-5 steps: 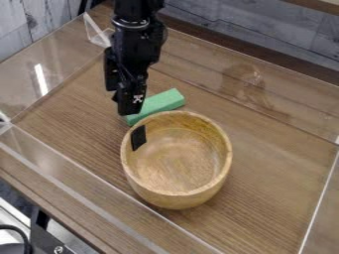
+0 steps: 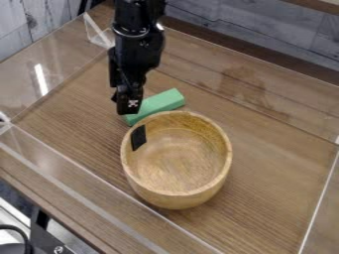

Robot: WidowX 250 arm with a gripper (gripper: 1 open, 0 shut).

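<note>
My black gripper [image 2: 130,97] hangs down from the top of the view, open, just left of a green block [image 2: 159,104] lying on the wooden table. A round tan bowl [image 2: 212,169] stands in front of the block. A small black piece [image 2: 138,139] is at the bowl's left rim; whether it rests on or inside the rim I cannot tell.
The wooden table [image 2: 265,109] is clear to the right of the bowl and at the left. A white edge runs along the front right, and dark cable shows at the bottom left corner.
My gripper has moved slightly left and down beside the green block. The bowl and block look unchanged.
</note>
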